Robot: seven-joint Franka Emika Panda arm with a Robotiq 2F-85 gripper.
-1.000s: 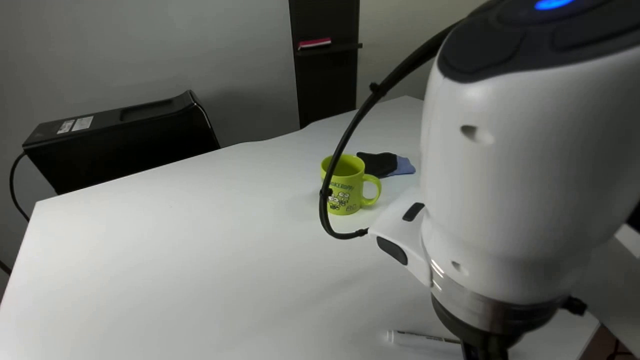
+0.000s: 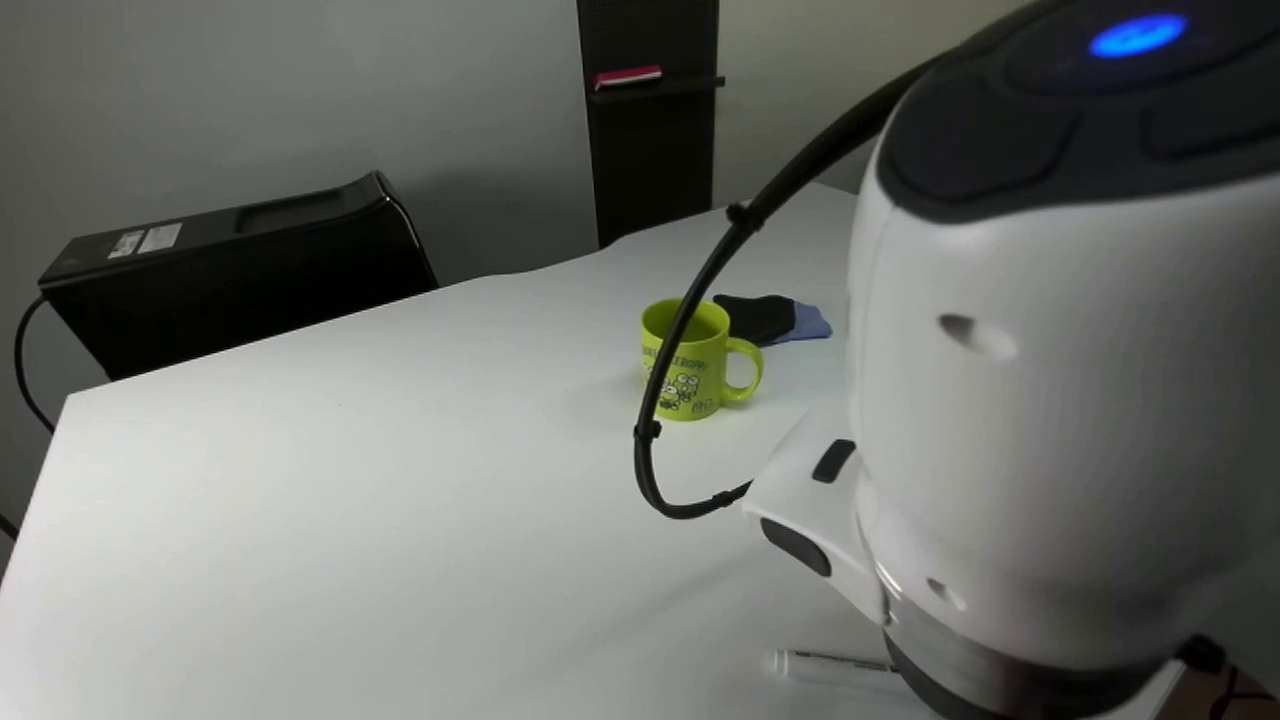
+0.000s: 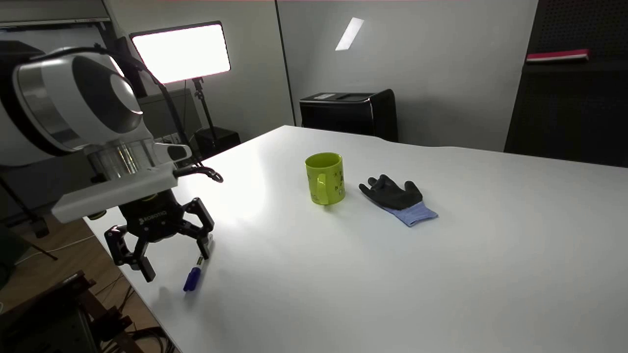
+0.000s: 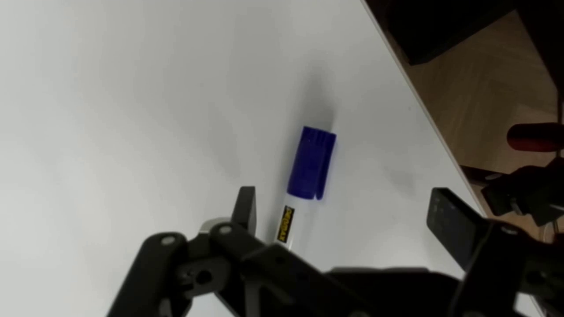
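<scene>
A white marker with a blue cap [image 4: 312, 161] lies flat near the table's edge. Its white barrel [image 2: 840, 664] pokes out beside the arm in exterior view 1. My gripper [image 3: 177, 269] is low above it and open, with its fingers wide apart. In the wrist view the gripper has the marker's barrel in the gap, nearer the left finger [image 4: 244, 211] than the right finger [image 4: 449, 222]; the rear of the barrel is hidden by the gripper. The marker rests on the table, and whether a finger touches it I cannot tell.
A lime-green mug [image 3: 329, 179] stands upright in the middle of the table. Beside it lies a black and blue glove [image 3: 397, 197]. The white table [image 3: 471, 264] is otherwise clear. Its edge drops to the wooden floor [image 4: 491, 95] close by the gripper.
In exterior view 1 the arm has moved lower and slightly to the right, its cable loop dropping with it. The marker, mug and glove lie where they were.
</scene>
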